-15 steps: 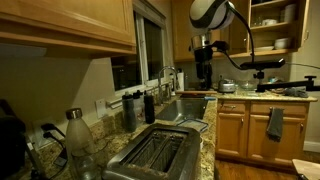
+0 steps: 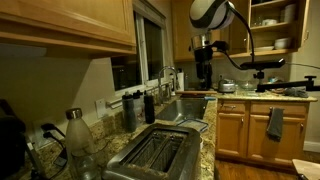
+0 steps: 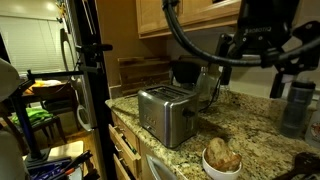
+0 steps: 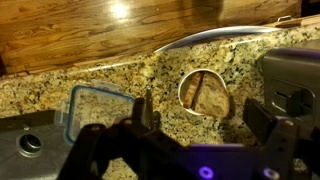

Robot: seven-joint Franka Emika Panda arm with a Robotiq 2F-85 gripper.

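Note:
A white bowl [image 4: 184, 92] holding pieces of bread [image 4: 211, 96] sits on the speckled counter. In exterior view 2 the same bowl [image 3: 221, 173] and bread [image 3: 221, 152] show in front, to the right of the silver toaster [image 3: 170, 114]. My gripper hangs above the counter, its two dark fingers [image 4: 148, 107] spread apart on either side of the bowl as seen from the wrist. Nothing appears held between them. At the wrist view's right edge is part of the toaster [image 4: 291, 75].
Left of the bowl in the wrist view lies a clear rectangular container [image 4: 95, 110], beside the sink [image 4: 30, 145]. Dark bottles [image 3: 296, 108] stand against the back wall. A tall clear bottle [image 2: 78, 134] with a metal cap is near the toaster [image 2: 155, 152].

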